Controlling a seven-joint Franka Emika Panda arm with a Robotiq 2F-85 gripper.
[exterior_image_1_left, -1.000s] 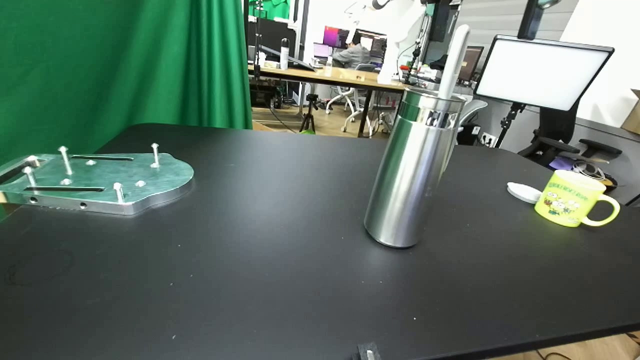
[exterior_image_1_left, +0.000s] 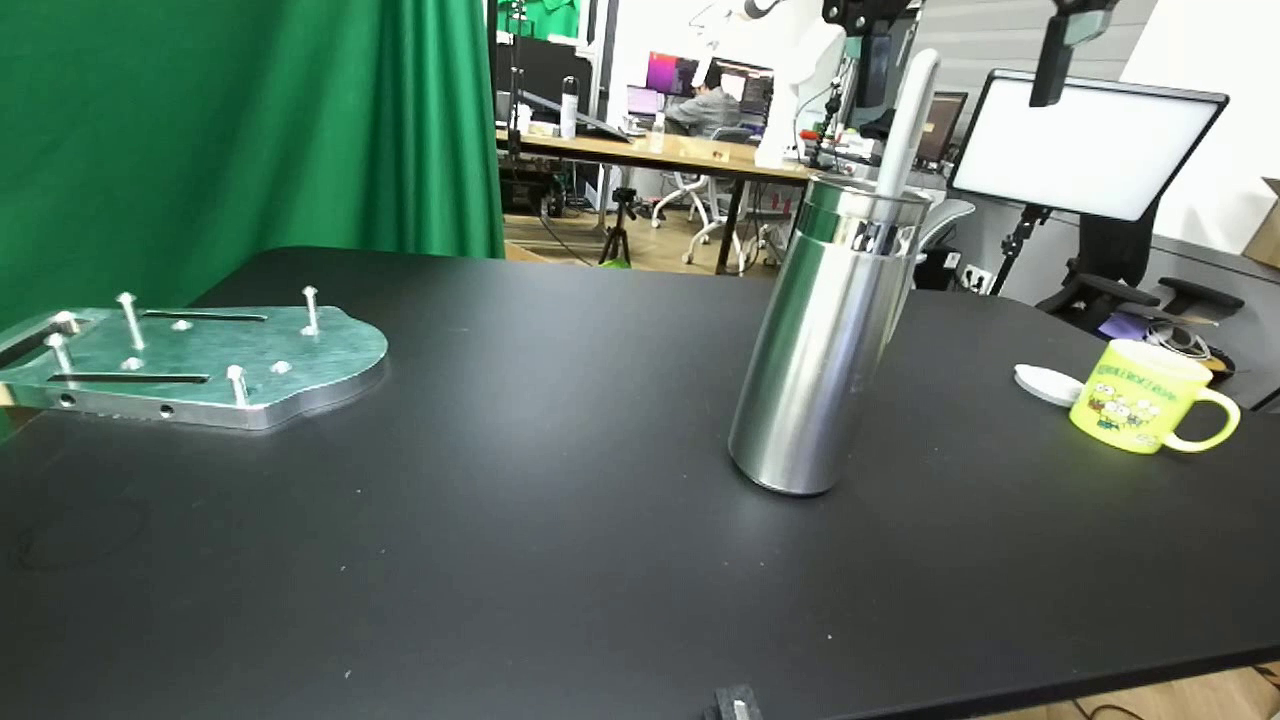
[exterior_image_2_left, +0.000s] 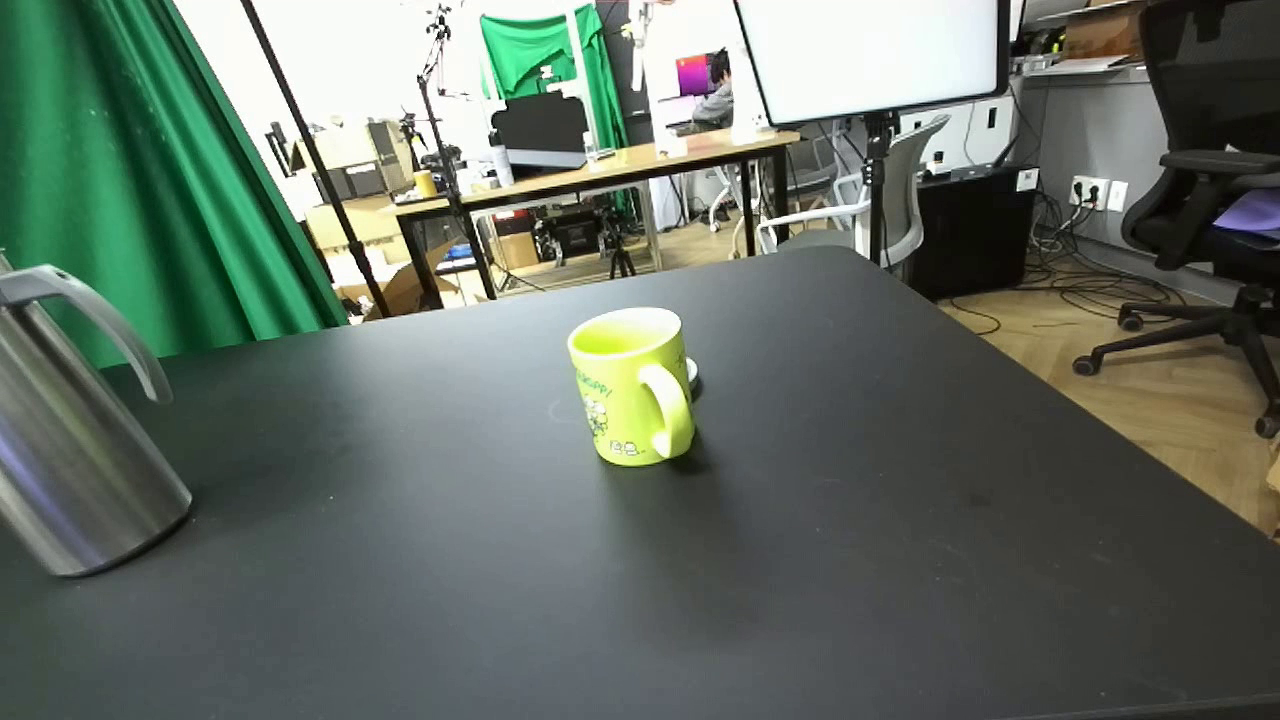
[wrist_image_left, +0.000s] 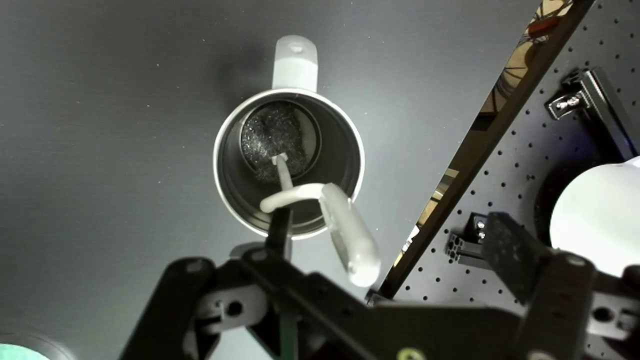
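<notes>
A tall stainless steel pitcher (exterior_image_1_left: 810, 348) stands upright on the black table, and its pale handle (exterior_image_2_left: 102, 318) shows in exterior view 2. From its mouth rises a white stick-like utensil (exterior_image_1_left: 908, 126), with a hooked part seen from above. Dark, speckled contents (wrist_image_left: 273, 135) cover much of the pitcher's bottom. My gripper is open above the pitcher, its fingers spread wide. In the wrist view the utensil's upper end appears between the fingers, nearer the left one; no contact can be made out. A yellow-green mug (exterior_image_2_left: 630, 390) sits upright to the right.
Beside the mug lies a small white disc (exterior_image_1_left: 1047, 384). A green-tinted metal plate (exterior_image_1_left: 228, 360) with upright bolts occupies the table's left side. Bare table (exterior_image_1_left: 528, 480) extends between plate and pitcher. The wrist view shows a perforated metal surface (wrist_image_left: 540, 150) beyond the table edge.
My gripper has come lower over the pitcher, with more of its fingers now showing at the top of exterior view 1. Pitcher, utensil and mug have stayed put.
</notes>
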